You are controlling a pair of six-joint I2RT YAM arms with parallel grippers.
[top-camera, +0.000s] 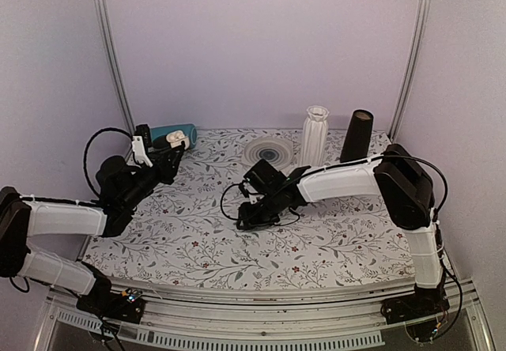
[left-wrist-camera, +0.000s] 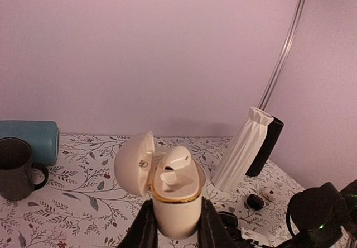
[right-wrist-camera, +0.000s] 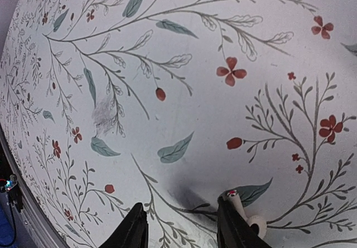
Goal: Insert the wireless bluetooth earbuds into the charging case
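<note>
In the left wrist view, the white charging case (left-wrist-camera: pixel 177 214) is upright, lid (left-wrist-camera: pixel 134 164) swung open to the left. My left gripper is shut on its body, and a white earbud-shaped piece (left-wrist-camera: pixel 177 157) shows at the case's top. A loose white earbud (right-wrist-camera: pixel 237 203) lies on the floral tabletop in the right wrist view, beside and partly hidden by the right-hand finger (right-wrist-camera: pixel 230 228). My right gripper stands open just over the table, nothing between its fingers. From above, the case (top-camera: pixel 177 138) hangs at the left, and the right arm hides the loose earbud.
At the back stand a white ribbed vase (top-camera: pixel 314 137) and a dark cylinder (top-camera: pixel 357 136), with a round grey plate (top-camera: pixel 267 152) nearby. A blue cylinder (left-wrist-camera: pixel 33 139) and a dark mug (left-wrist-camera: pixel 15 170) are at the back left. The front of the table is clear.
</note>
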